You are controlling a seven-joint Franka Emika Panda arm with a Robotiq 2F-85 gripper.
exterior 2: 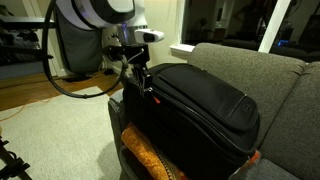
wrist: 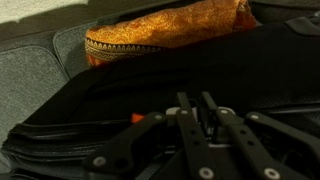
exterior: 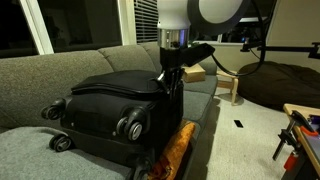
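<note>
A black suitcase (exterior: 105,108) lies on its side on the grey sofa, its wheels facing the left side in exterior view 1. My gripper (exterior: 166,78) is at its upper edge near the sofa's front. In exterior view 2 the gripper (exterior 2: 143,82) meets the corner of the suitcase (exterior 2: 205,98), close to a small red tab (exterior 2: 156,99). The wrist view shows dark fingers (wrist: 183,103) close together against the black fabric. They are shut on a part of the suitcase; exactly which part is too dark to tell.
An orange patterned cushion (exterior: 174,152) sits beside the suitcase at the sofa's front edge. Another small box (exterior: 190,74) rests farther along the sofa (exterior: 35,82). A wooden table (exterior: 304,140) stands at the right, with open carpet (exterior: 235,145) between.
</note>
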